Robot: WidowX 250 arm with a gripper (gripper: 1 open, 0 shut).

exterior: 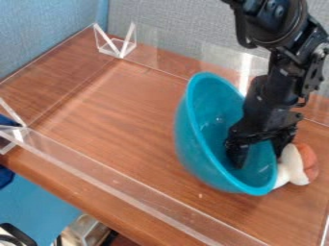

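A teal plastic bowl [199,130] stands tilted on its side on the wooden table at the centre right. My black gripper [244,144] reaches down into it, its fingertips low inside near the right part. A toy mushroom [297,165] with a white stem and red-brown cap lies at the right, partly hidden behind the bowl. The fingertips are dark and hard to make out.
The wooden table [103,115] is bare on the left, bordered by clear acrylic rails. A blue object [7,130] sits at the left edge, and metal parts lie below the front edge.
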